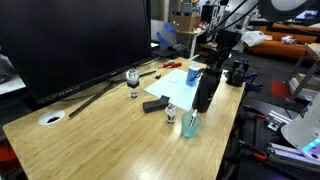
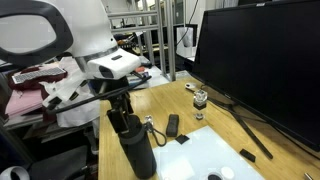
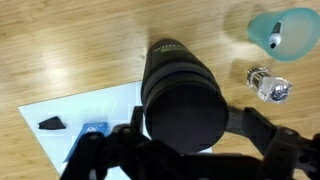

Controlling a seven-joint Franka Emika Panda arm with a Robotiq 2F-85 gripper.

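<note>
A tall black cylinder (image 1: 207,91), like a bottle or tumbler, stands upright near the table's right front edge. From above, its round dark top (image 3: 187,115) fills the middle of the wrist view. My gripper is open over it, one finger to each side of the top in that view. Exterior view 2 has the black cylinder (image 2: 140,155) directly below the gripper (image 2: 125,122). Whether the fingers touch it cannot be made out.
Close by are a teal cup (image 1: 191,125) with something white inside and a small clear-and-silver shaker (image 1: 171,115). White paper (image 1: 176,92) and a blue mug (image 1: 193,76) lie farther back. The table's left side (image 1: 90,145) is clear.
</note>
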